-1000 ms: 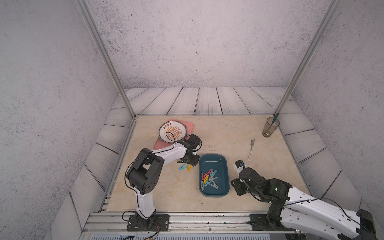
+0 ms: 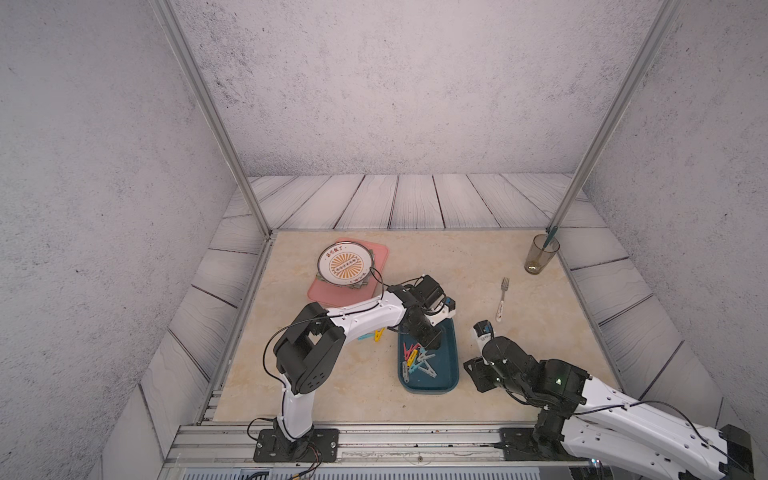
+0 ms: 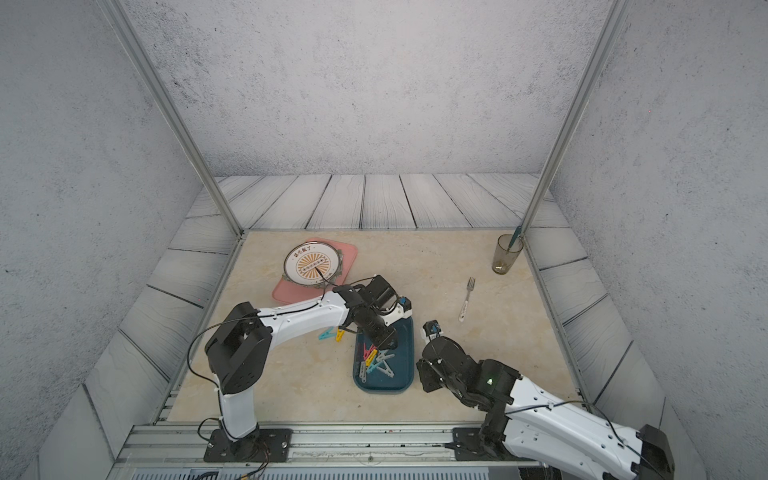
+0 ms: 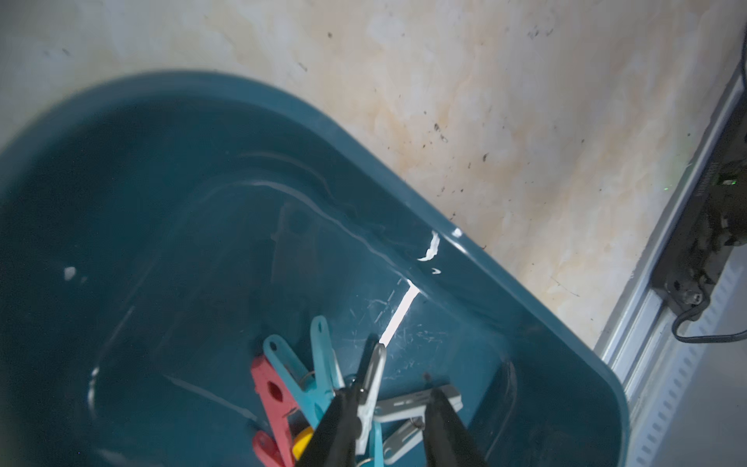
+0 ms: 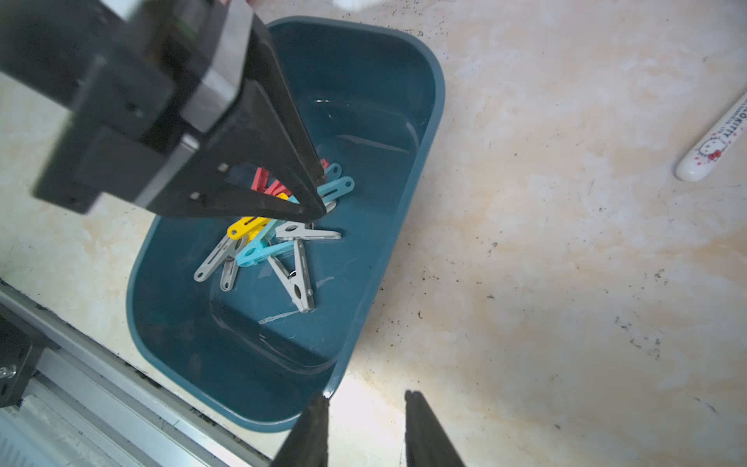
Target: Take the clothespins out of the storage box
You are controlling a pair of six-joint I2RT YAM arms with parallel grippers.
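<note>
The dark teal storage box (image 2: 429, 382) holds several clothespins: pink (image 4: 274, 397), yellow (image 5: 242, 226), light blue (image 4: 315, 394) and grey (image 5: 298, 284). My left gripper is open over the box, its fingertips just above the pins. My right gripper is just right of the box's front half, part open with nothing visible between its fingers. A blue and a yellow clothespin (image 3: 339, 335) lie on the table left of the box, partly behind the left arm.
A plate (image 2: 344, 264) sits on a pink board (image 2: 376, 249) at back left. A fork (image 2: 501, 300) lies right of the box, and a glass (image 2: 536, 260) stands at back right. The table's right middle is mostly clear.
My left gripper has moved right from beside the loose pins to over the box. My right gripper has shifted very slightly right.
</note>
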